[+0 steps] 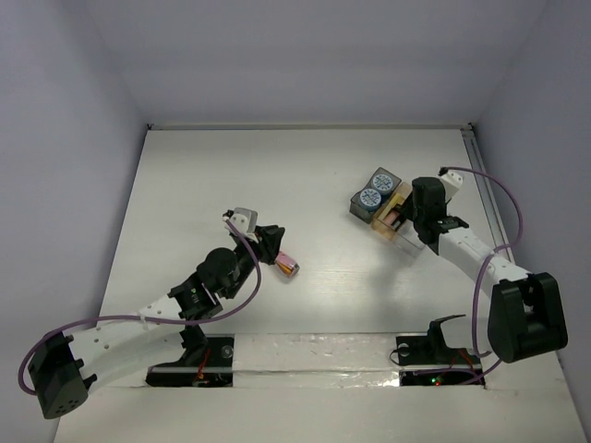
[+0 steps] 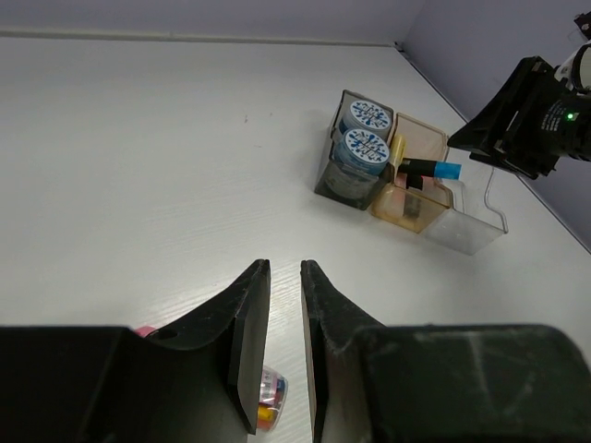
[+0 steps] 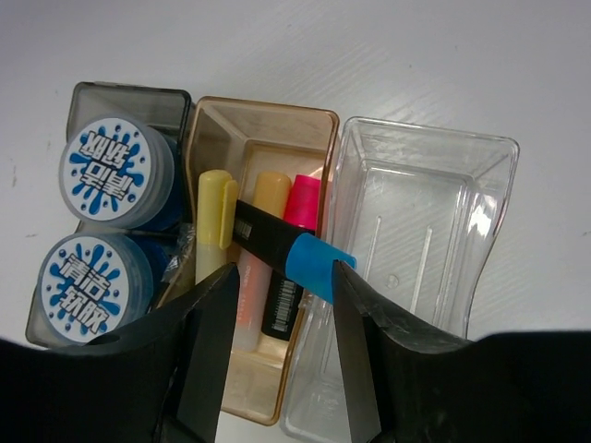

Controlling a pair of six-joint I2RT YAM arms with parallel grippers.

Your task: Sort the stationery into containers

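My right gripper is open over the containers, nothing held. The amber container (image 3: 263,109) holds a yellow marker (image 3: 212,249), an orange-topped marker (image 3: 271,190), a pink-capped marker (image 3: 303,194) and, lying crosswise on them, a black marker with blue end (image 3: 309,263). Two blue-lidded jars (image 3: 103,171) sit in the dark container (image 3: 129,97); the clear container (image 3: 425,138) shows no contents. My left gripper hangs beside a small pink and orange bundle (image 1: 286,266), with a narrow gap between its fingers and nothing visible in it.
The left and middle of the white table (image 1: 222,166) are clear except for the small pink and orange bundle. Walls enclose the back and both sides, with the containers at the right near the right arm.
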